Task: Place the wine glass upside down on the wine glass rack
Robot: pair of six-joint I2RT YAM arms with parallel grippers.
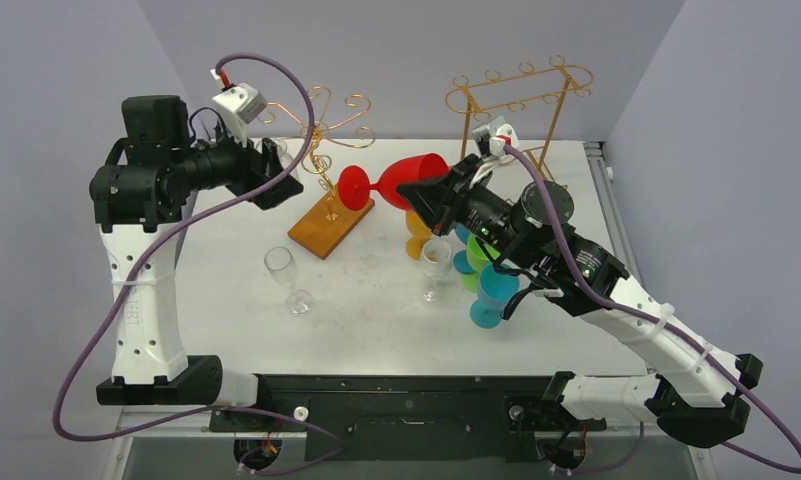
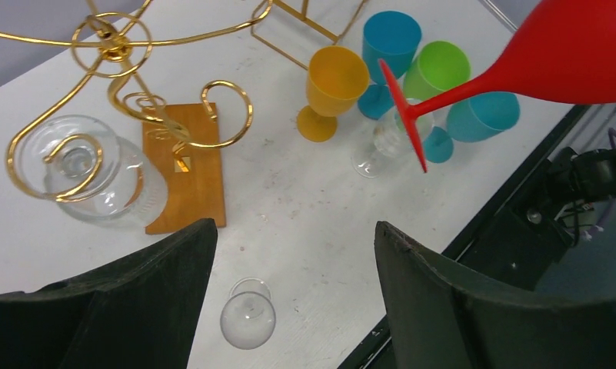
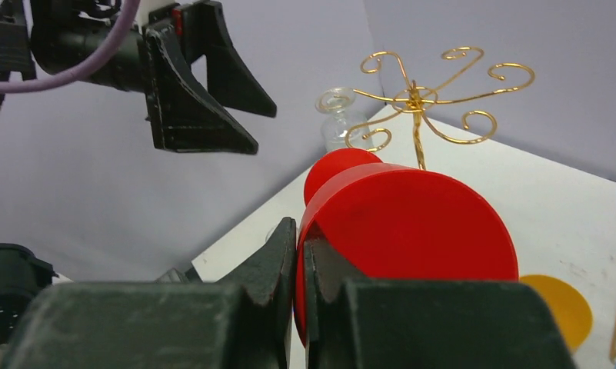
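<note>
A red wine glass (image 1: 404, 178) lies sideways in the air, its foot pointing left. My right gripper is shut on the rim of its bowl. A gold tree-shaped rack (image 1: 316, 130) with curled arms rises from a wooden base (image 1: 333, 220) at the back left. From one of its hooks a clear glass (image 2: 128, 184) hangs upside down. Left of that rack, my left gripper is part open, with nothing between its fingers. A second, rectangular gold rack (image 1: 521, 90) stands at the back right, empty in the top view.
Another clear glass (image 1: 284, 270) stands at the front left. Right of centre are a clear glass (image 1: 434, 258), an orange one (image 2: 337, 81), a green one (image 2: 439, 68) and blue ones (image 2: 485, 115). The table's front middle is clear.
</note>
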